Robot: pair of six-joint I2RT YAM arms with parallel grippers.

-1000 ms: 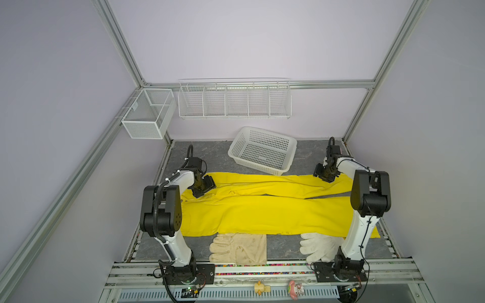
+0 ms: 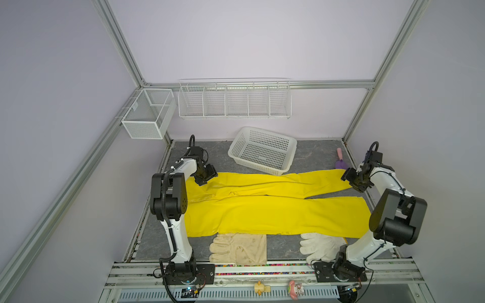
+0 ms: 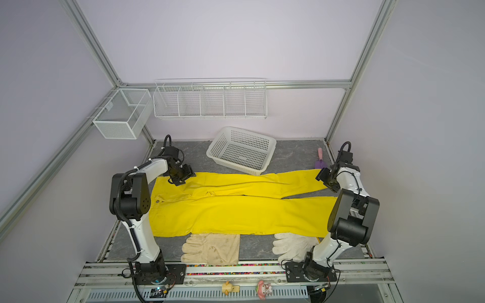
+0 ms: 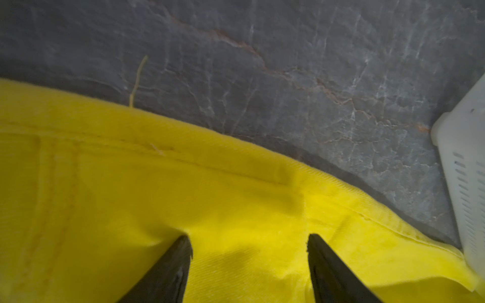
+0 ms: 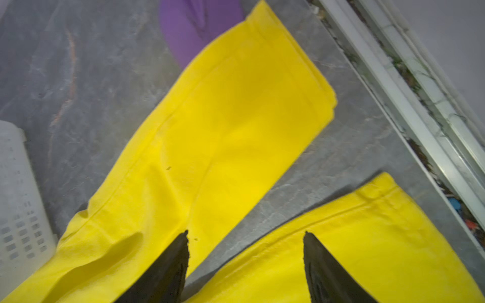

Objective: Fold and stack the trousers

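Note:
Yellow trousers [image 2: 267, 214] lie flat across the table, the legs stretched to the right with a narrow gap between their ends. My left gripper hangs open over the upper waist edge [image 4: 227, 151], where seams and stitching show, nothing clearly between its fingers. My right gripper is open above the right end of the trousers; in the right wrist view the upper leg end [image 5: 272, 91] and the lower leg end [image 5: 399, 242] lie apart beneath it.
A white plastic basket [image 2: 262, 151] sits behind the trousers. A purple tool with a pink handle [image 2: 340, 156] is at back right. Two gloves [image 2: 237, 248] lie along the front edge. Wire baskets [image 2: 235, 98] hang on the back and left rails.
My right gripper has moved rightward and slightly toward the front, toward the leg ends. My left gripper has moved a little right and back. The trousers' upper leg has shifted slightly back at its right end, widening the gap between the legs.

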